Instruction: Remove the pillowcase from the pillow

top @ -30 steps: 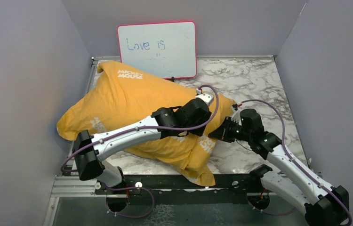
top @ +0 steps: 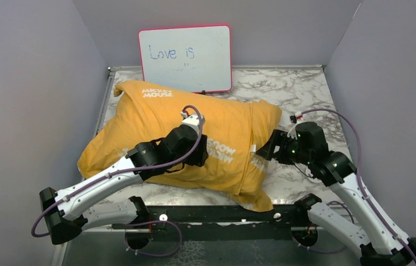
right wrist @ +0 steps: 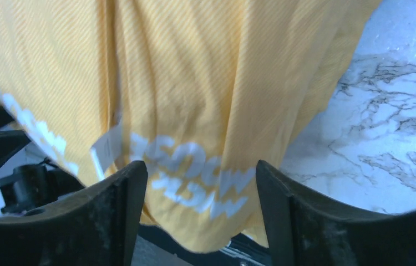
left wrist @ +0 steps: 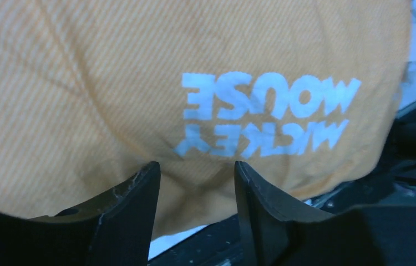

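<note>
An orange pillowcase (top: 156,119) with white Mickey Mouse lettering lies across the table, and its bulging shape hides the pillow inside. On its right part are folds and a small white tag (top: 253,148). My left gripper is over the front middle of the cloth, its fingers apart with nothing visibly held; in the top view the arm covers its tips. At the right end of the pillowcase is my right gripper, also with parted fingers. Loose, folded cloth (right wrist: 194,111) lies below it, and none is seen pinched.
A whiteboard (top: 185,58) with a pink frame leans at the back. Bare marble tabletop (top: 300,94) shows to the right and behind. One corner of cloth hangs over the dark front edge (top: 217,213) of the table.
My left gripper has moved left, away from the right one. The right gripper has shifted right and its fingers have opened. The pillowcase's right end moved right, and its folds lie flatter.
</note>
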